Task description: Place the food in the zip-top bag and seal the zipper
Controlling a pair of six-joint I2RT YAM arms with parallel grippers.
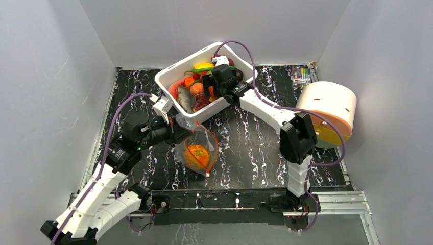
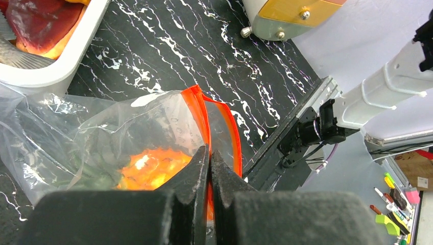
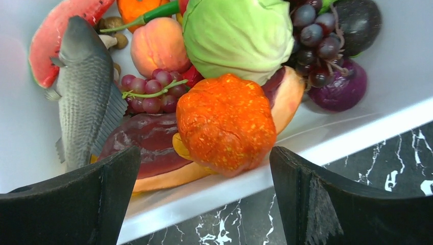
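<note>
The clear zip bag (image 1: 211,144) with its orange zipper edge lies on the dark marbled table, an orange food piece (image 1: 196,156) and something green inside it. At the bag's mouth, my left gripper is shut on the orange zipper edge (image 2: 196,109), which passes behind its fingertips. Over the white food bin (image 1: 168,76) stands my right gripper, open. Beyond and between its fingers shows a round orange pumpkin-like food (image 3: 224,122); no touch is visible. Close around it lie a green cabbage (image 3: 237,38), a peach (image 3: 159,46) and a grey fish (image 3: 84,97).
A cream and yellow rounded container (image 1: 327,109) stands at the right side of the table. Small coloured items (image 1: 301,75) lie at the back right corner. Between bag and container the table is clear. The bin's near wall (image 3: 199,196) runs just below the right fingers.
</note>
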